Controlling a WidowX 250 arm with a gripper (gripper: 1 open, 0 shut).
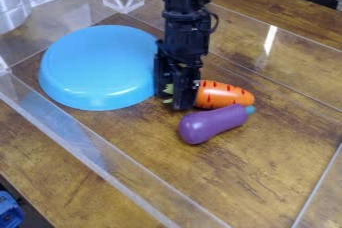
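The black gripper [179, 78] reaches down from the top of the view to the toy carrot [221, 95], beside its green leafy end, which is partly hidden by the fingers. Whether the fingers are shut on it cannot be seen. The orange carrot lies on the wooden surface. Just in front of it lies a purple toy eggplant [210, 124]. A large blue disc-like object [96, 67] sits to the left, close to the gripper.
The wooden surface [147, 182] is clear at the front and right. Clear panel edges run along the left and right sides. A blue object [8, 212] is partly visible at the bottom left corner.
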